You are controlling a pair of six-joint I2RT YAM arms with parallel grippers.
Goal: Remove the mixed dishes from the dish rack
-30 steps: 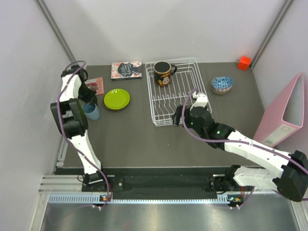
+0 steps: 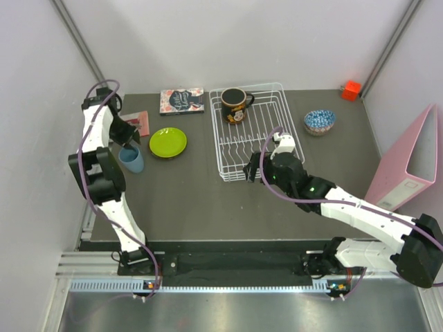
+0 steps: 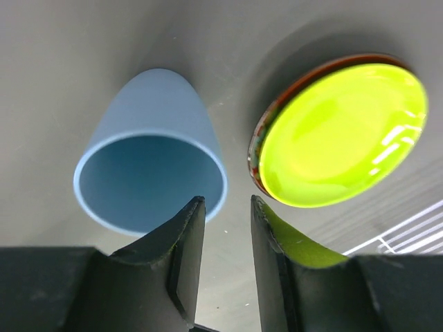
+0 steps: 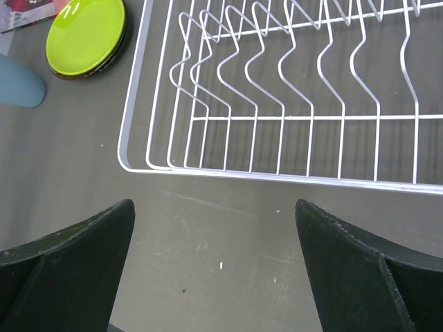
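Observation:
A white wire dish rack (image 2: 225, 159) holds a dark patterned mug (image 2: 234, 104). At the left, a blue cup (image 3: 142, 114) stands beside a green plate (image 3: 342, 131), which rests on a darker rimmed dish. My left gripper is at the far rim of the cup, fingers parted, nothing seen held between them. My right gripper hangs open at the near end of the rack, above bare counter.
A blue-patterned bowl (image 2: 319, 121) and an orange block (image 2: 351, 89) are at the right, with a pink binder (image 2: 401, 166). A printed box (image 2: 181, 102) lies at the back. The front middle counter is clear.
My left arm has shifted slightly toward the left and up in the top view, uncovering more of the blue cup. The right arm looks unchanged.

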